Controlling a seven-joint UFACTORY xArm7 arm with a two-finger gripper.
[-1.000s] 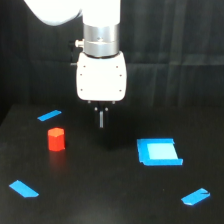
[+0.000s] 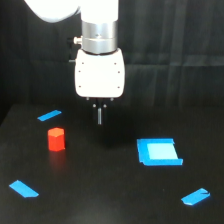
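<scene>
A small red block [image 2: 56, 139] stands on the dark table toward the left. My gripper [image 2: 99, 116] hangs from the white arm, up and to the right of the block in the picture and clear of it. Its fingers show only as a thin, dim grey shape against the dark background. Whether they are parted is too small and dark to make out. No object is visible at the fingertips.
On the right, blue tape borders a pale square [image 2: 161, 152]. Blue tape strips mark the table at the back left [image 2: 49, 115], front left [image 2: 23, 189] and front right [image 2: 195, 197]. Bare table lies between the block and the square. A dark curtain [image 2: 175, 50] hangs behind.
The arm and gripper sit slightly higher and further left in the picture than about a second ago. Nothing on the table has visibly moved.
</scene>
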